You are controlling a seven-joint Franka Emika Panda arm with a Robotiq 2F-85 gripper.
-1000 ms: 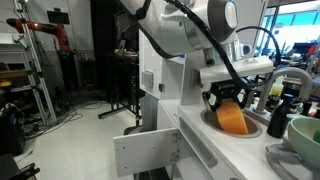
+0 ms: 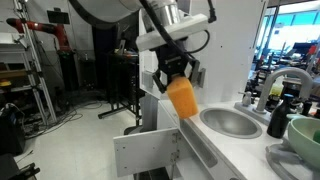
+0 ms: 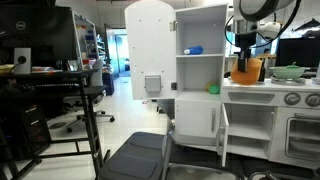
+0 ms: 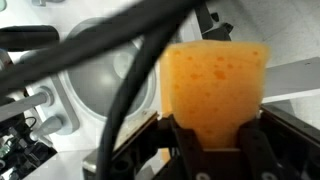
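Observation:
An orange object, its kind hard to tell, hangs from my gripper, which is shut on it. In exterior view 1 it is above the counter's front edge, left of the round sink. The wrist view shows it between the fingers, covering much of the fingers, with the sink basin to its left. Exterior view 2 has the orange object over the counter, above the open lower cabinet door.
A green bowl and dark bottles stand right of the sink, with a faucet behind it. An open cabinet door juts out below the counter. A tall white door stands open at the left.
My gripper has carried the orange object up out of the sink area and leftward, to above the counter's front edge. The sink basin now shows empty of it.

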